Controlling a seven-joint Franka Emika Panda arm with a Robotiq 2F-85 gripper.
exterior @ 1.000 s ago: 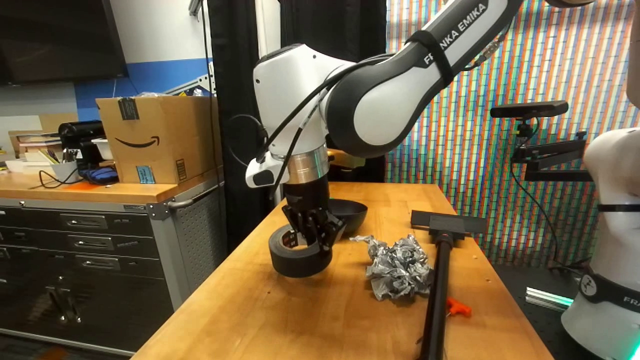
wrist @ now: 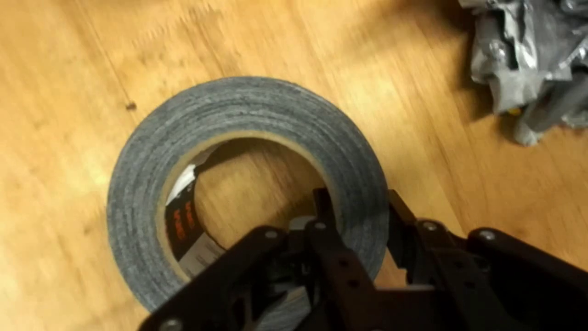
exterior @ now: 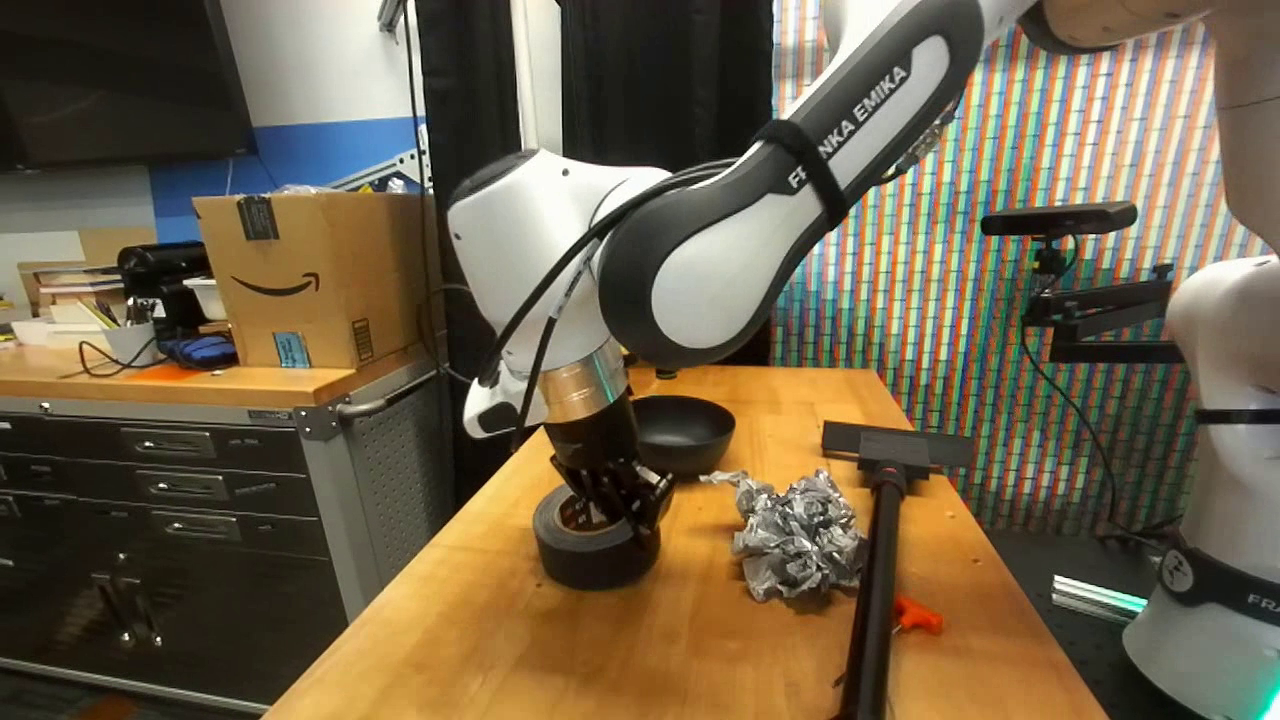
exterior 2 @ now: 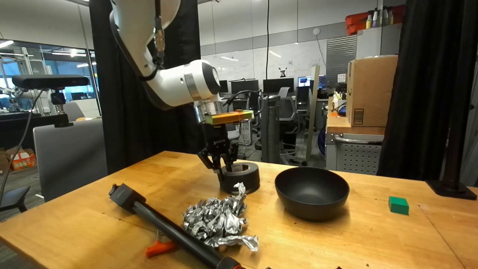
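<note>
A roll of dark grey tape (wrist: pixel 242 105) lies flat, its round hole facing up, at the level of the tabletop; whether it bears fully on the wood is hard to tell. My gripper is shut on the roll's wall, one finger inside the hole and the other outside. In exterior view 1 the tape roll (exterior: pixel 594 562) sits left of the crumpled foil, under the tilted gripper (exterior: pixel 630 510). Exterior view 2 also has the gripper (exterior 2: pixel 225 170) at the near-left part of the tape roll (exterior 2: pixel 246 179).
A black bowl (exterior 2: pixel 311 192) stands near the roll. Crumpled silver foil (exterior: pixel 798 534), a black pole-like tool (exterior: pixel 882 576) and an orange-handled tool (exterior: pixel 918 617) lie on the right. A green block (exterior 2: pixel 398 205) is to the right of the bowl in exterior view 2. Bare wood (exterior: pixel 504 648) lies in front of the roll.
The gripper and tape roll have come down to table level and shifted slightly left in exterior view 1. The arm's hand tilts more now. The grip on the roll looks the same.
</note>
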